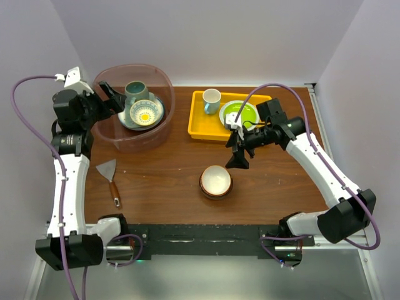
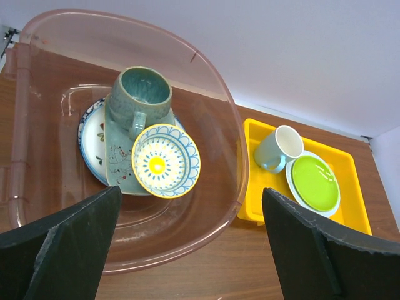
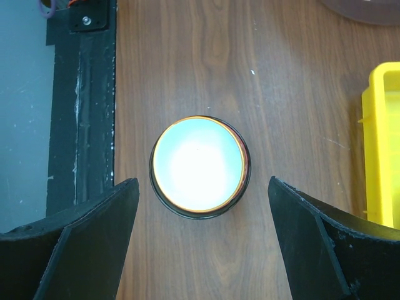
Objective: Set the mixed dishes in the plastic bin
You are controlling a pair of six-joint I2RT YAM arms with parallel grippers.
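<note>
Inside the clear brownish plastic bin (image 1: 134,142) lie a white plate (image 2: 94,139), a grey-green rectangular dish (image 2: 122,170), a teal mug (image 2: 145,94) and a yellow-rimmed patterned bowl (image 2: 165,161) resting tilted. My left gripper (image 1: 117,100) is over the bin's left side, open and empty. Stacked bowls (image 1: 215,182), white inside with a dark rim beneath, stand on the table. Above and behind them is my right gripper (image 1: 237,161), open, nothing between its fingers; the stack shows between the fingers in the right wrist view (image 3: 199,164).
A yellow tray (image 1: 199,125) at the back holds a light blue mug (image 1: 211,100) and a green plate (image 1: 240,114) on a white one. A spatula (image 1: 111,181) lies on the left of the table. The table between spatula and bowls is bare.
</note>
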